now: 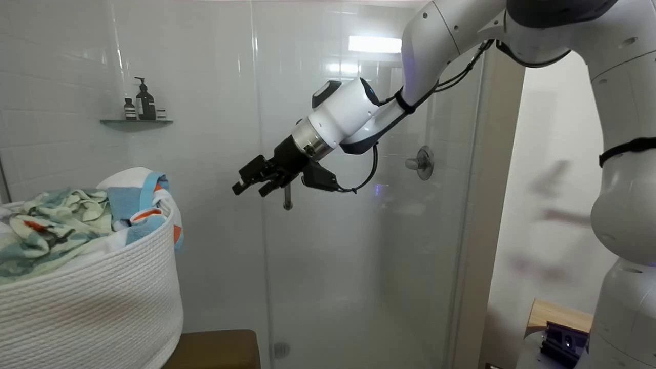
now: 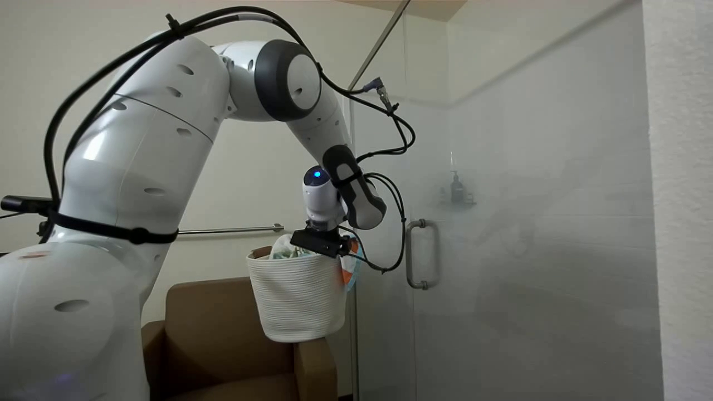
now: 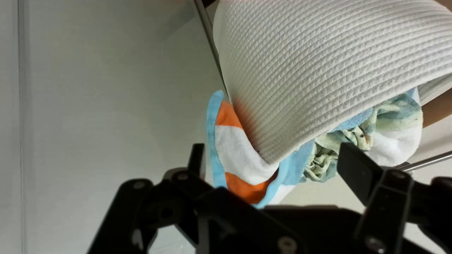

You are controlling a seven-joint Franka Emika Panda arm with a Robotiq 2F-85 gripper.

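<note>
A white woven basket (image 1: 92,307) stands at the left in exterior view 1, heaped with cloths. Over its rim hangs a striped towel (image 3: 235,154) in white, orange and light blue. Beside it in the basket lies a crumpled green patterned cloth (image 1: 61,224). My gripper (image 1: 250,189) is in the air to the right of the basket and above its rim level, apart from the cloths. Its fingers (image 3: 360,173) are spread wide in the wrist view, and nothing is held between them.
The basket rests on the arm of a brown armchair (image 2: 227,321). A glass shower door with a metal handle (image 2: 409,254) runs close alongside. Bottles stand on a small corner shelf (image 1: 136,121). Open air lies between gripper and basket.
</note>
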